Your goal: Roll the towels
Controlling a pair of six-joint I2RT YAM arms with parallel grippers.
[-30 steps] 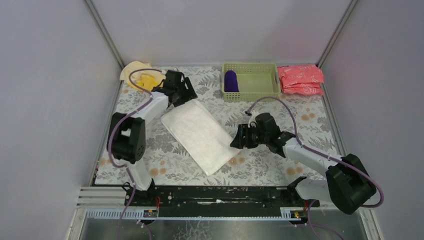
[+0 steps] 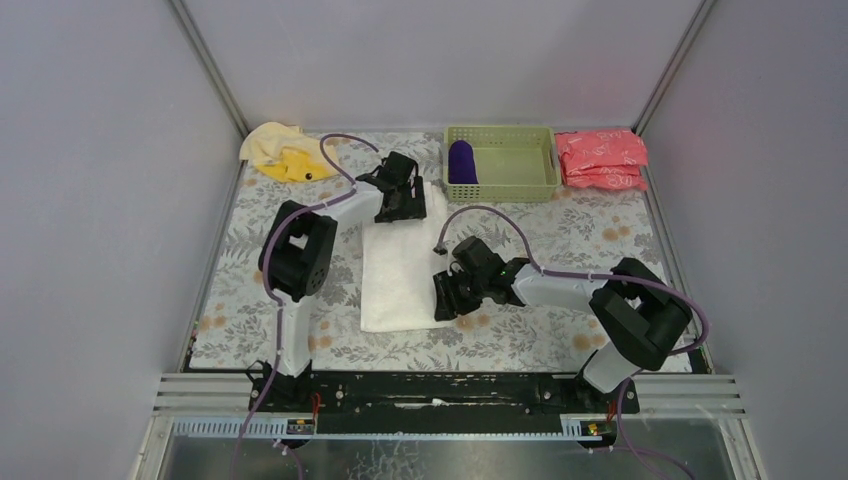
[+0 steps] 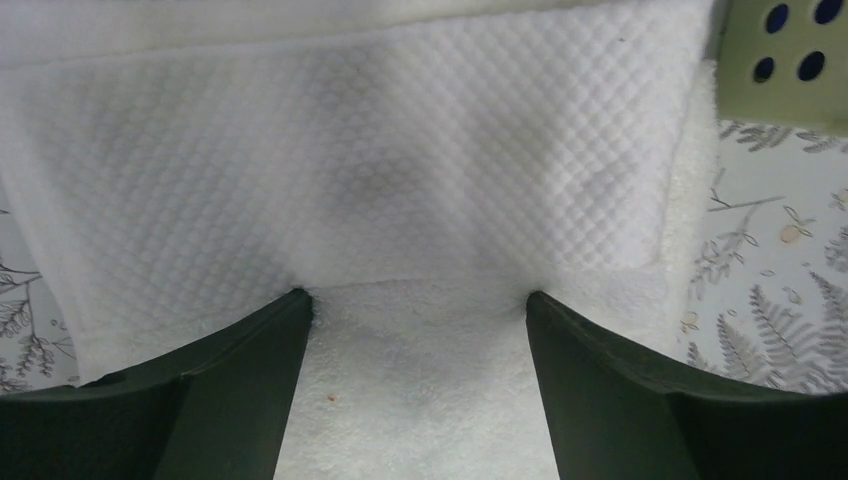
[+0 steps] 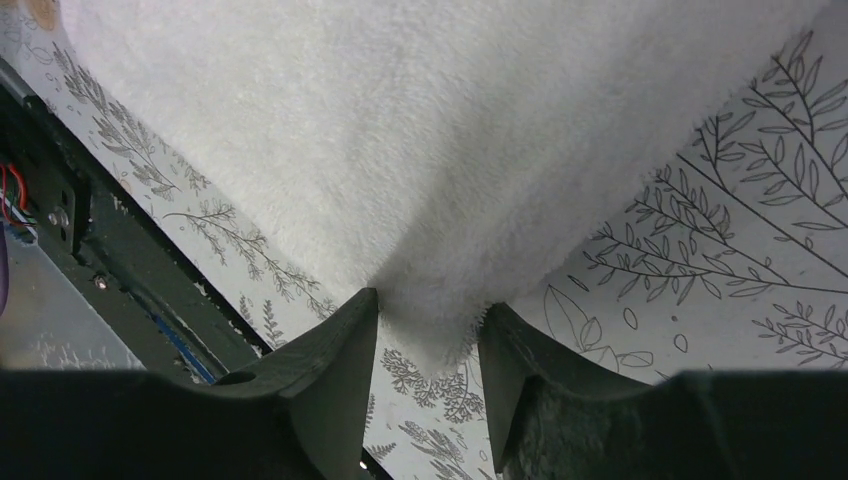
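A white towel (image 2: 401, 280) lies folded in a long rectangle at the table's middle, its sides running nearly straight front to back. At its far end my left gripper (image 2: 404, 215) rests low on the cloth; in the left wrist view its fingers (image 3: 262, 345) are apart, pressing on the towel near a hem line. My right gripper (image 2: 447, 305) is at the towel's near right corner. In the right wrist view that corner (image 4: 430, 345) lies between the parted fingers, with a crease running up from it.
A green basket (image 2: 520, 193) with a purple roll (image 2: 462, 162) inside stands at the back, close to the towel's far right. Folded red cloths (image 2: 602, 155) lie right of it, yellow cloths (image 2: 285, 150) at the back left. The table's right side is mostly clear.
The towel lay slanted and now lies nearly straight. Its far end has shifted right with my left gripper, its near right corner left and slightly nearer with my right gripper.
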